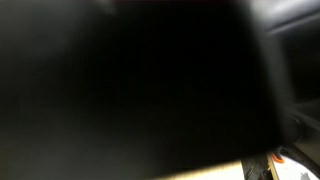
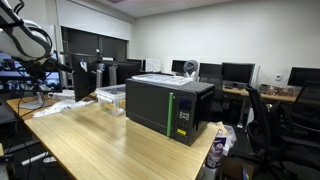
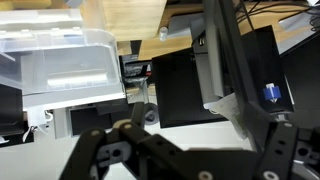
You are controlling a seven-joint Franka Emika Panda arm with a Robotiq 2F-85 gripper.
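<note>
My gripper shows as dark parts along the bottom of the wrist view, its fingers standing apart. A clear plastic bin (image 3: pixel 70 70) lies at the left of that view, beside the wooden table (image 3: pixel 140 18). In exterior view 2 the white arm (image 2: pixel 30 42) is at the far left, beyond the table's left side and away from the bin (image 2: pixel 112 97) and the black microwave (image 2: pixel 150 105) with a green strip. A blurred black shape fills nearly all of exterior view 1. I cannot make out anything held.
White papers (image 2: pixel 162 79) lie on the microwave. The table's front and middle (image 2: pixel 105 140) are clear. Office chairs (image 2: pixel 268 125) stand at the right. Dark flat panels (image 3: pixel 180 85) and cables (image 3: pixel 275 10) show in the wrist view.
</note>
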